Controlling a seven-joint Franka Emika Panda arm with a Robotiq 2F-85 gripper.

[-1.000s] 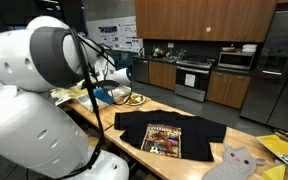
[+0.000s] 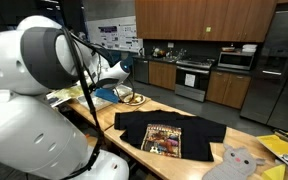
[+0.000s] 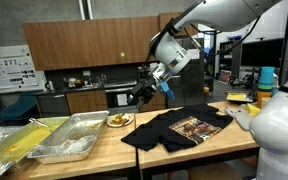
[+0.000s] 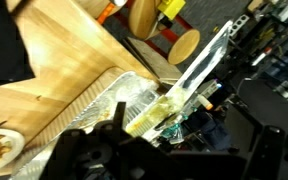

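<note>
My gripper (image 3: pixel 141 97) hangs in the air above the left part of the table, between the foil-like tray and the black cloth. In the wrist view its dark fingers stand apart at the bottom edge, with nothing seen between them. A black cloth (image 2: pixel 189 132) lies spread on the wooden table, with a colourful square graphic printed (image 2: pixel 162 140) on it. Beyond the cloth is a round plate of food (image 3: pixel 120 120), also partly in the wrist view at the lower left. The clear or silvery tray (image 3: pixel 69 138) is beside the plate.
Another tray (image 3: pixel 26 143) with something yellow stands farther left. A grey animal-shaped mat (image 2: pixel 236 163) and yellow items (image 2: pixel 280 145) lie at the table's other end. Round wooden stools (image 4: pixel 144 18) show at the top of the wrist view.
The arm's wrist has shifted slightly over the tray side of the table. The cloth, graphic and plate look unmoved.
</note>
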